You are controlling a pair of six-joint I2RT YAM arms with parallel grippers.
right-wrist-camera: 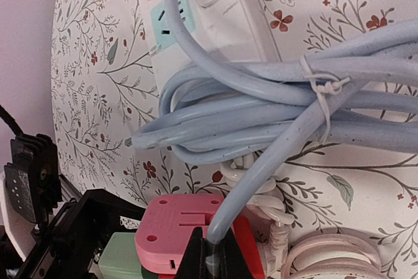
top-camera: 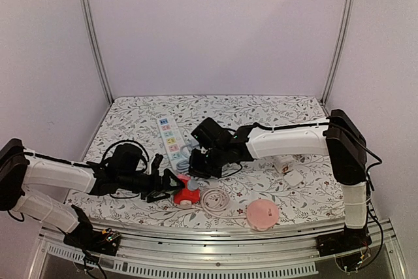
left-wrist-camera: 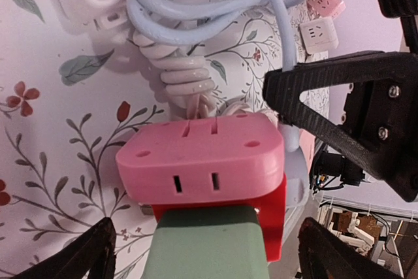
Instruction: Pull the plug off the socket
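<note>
A red socket block with a pink face [left-wrist-camera: 202, 158] lies low in the left wrist view. A pale green plug [left-wrist-camera: 206, 246] sticks out from it, with the open fingers of my left gripper on either side. In the right wrist view, my right gripper is shut on a blue-grey cord [right-wrist-camera: 245, 184], just above its plug, which sits at the block's right side. My own fingers and the cord hide where that plug meets the block. From above, the red block [top-camera: 187, 196] lies between both grippers.
A white power strip [top-camera: 171, 140] with coloured outlets lies behind the block. The cord's coiled bundle [right-wrist-camera: 222, 132] rests near its end. A coiled pale cable [top-camera: 215, 202] and a pink disc [top-camera: 262, 214] lie to the right, small blocks [top-camera: 285, 164] farther off.
</note>
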